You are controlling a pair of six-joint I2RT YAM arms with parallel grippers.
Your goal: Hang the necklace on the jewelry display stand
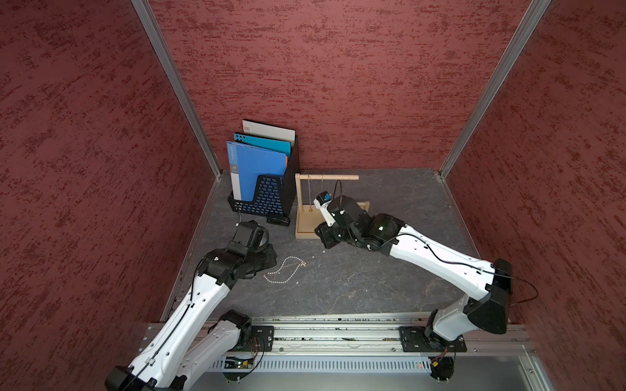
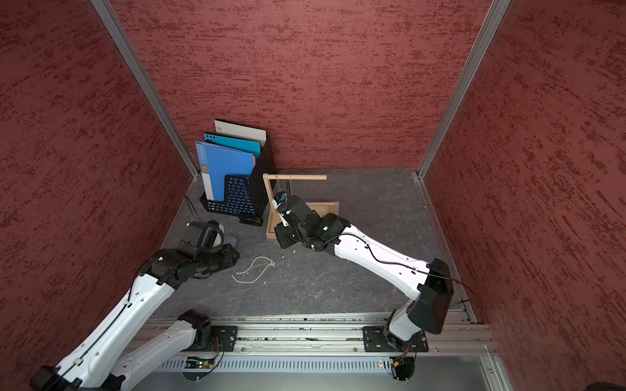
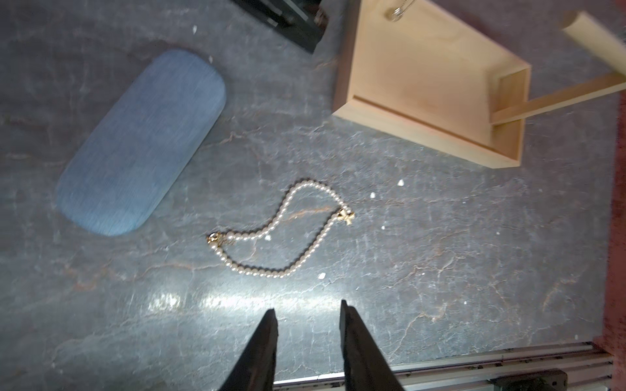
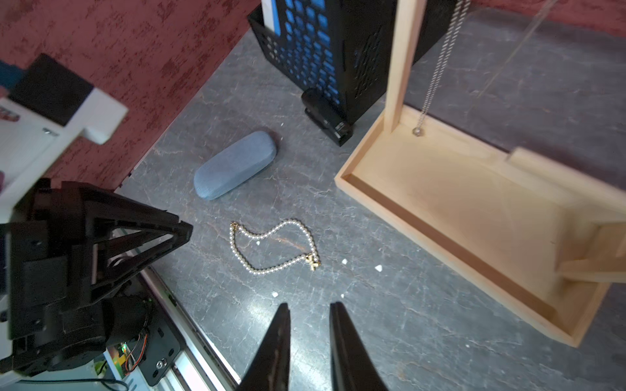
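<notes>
A pearl necklace (image 3: 287, 268) with a small gold charm lies in a loose loop on the dark stone-patterned table. My left gripper is above the table near the necklace, its fingers parted with nothing between them. The wooden jewelry display stand (image 1: 326, 177) has a shallow tray base, and thin chains hang from its bar. In front of the stand in the top left view is my right gripper. Its two fingertips are a little apart and the gap is empty. The necklace (image 4: 274, 268) also shows fully in the right wrist view.
A blue-grey case (image 3: 143, 140) lies left of the necklace. Behind it stands a black mesh file holder (image 1: 287, 189) with folders, and a small black object (image 4: 327, 116) sits at its foot. The table's right side is clear.
</notes>
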